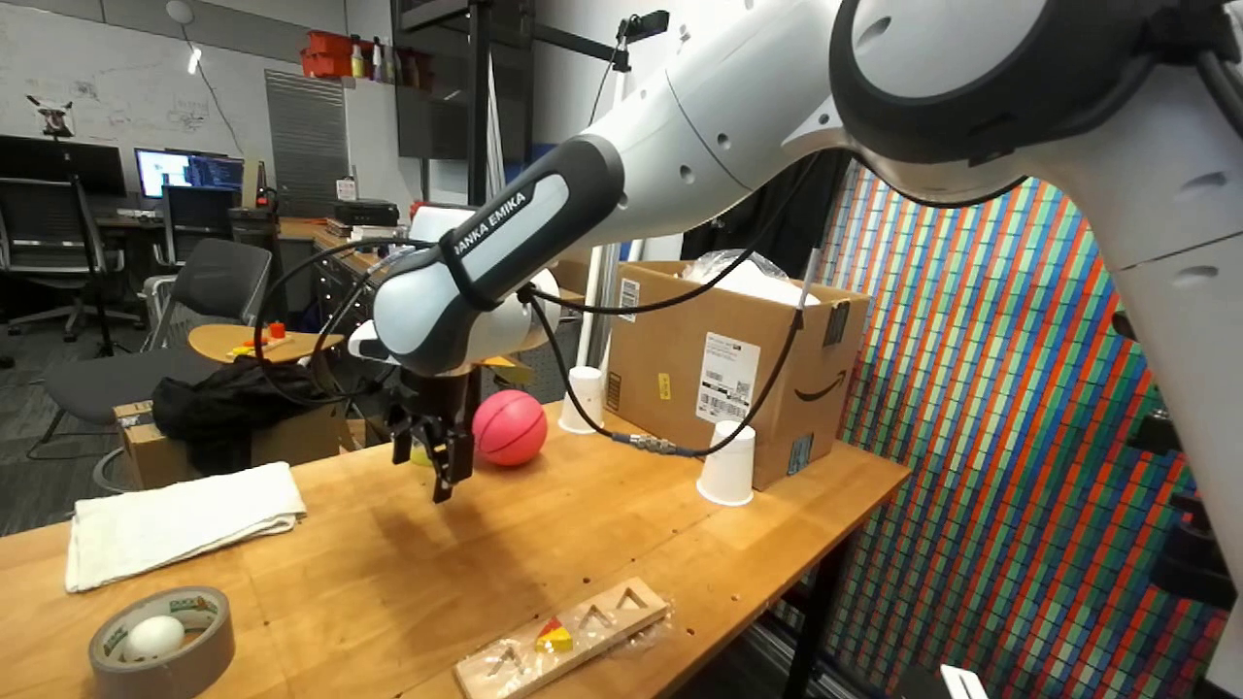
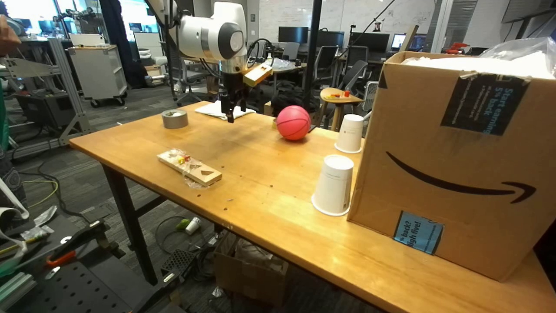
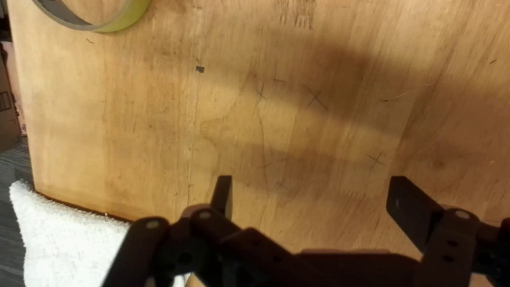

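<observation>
My gripper is open above bare wood, its two black fingers wide apart with only tabletop visible between them. A pink ball (image 1: 510,427) with dark seam lines rests on the table (image 1: 350,559), to the right of the gripper in the first exterior view. From the second exterior view, the ball (image 2: 293,122) is clearly apart from the fingers. The ball is outside the wrist view, where a yellow-green ring (image 3: 125,19) shows at the top left.
A folded white towel (image 1: 181,522), a grey tape roll (image 1: 175,670) holding a white ball (image 1: 153,637), and a wooden shape board (image 1: 606,623) lie around the table. Two white cups (image 1: 728,466) (image 2: 350,133) stand by a large cardboard box (image 2: 443,172). Mid-table is clear.
</observation>
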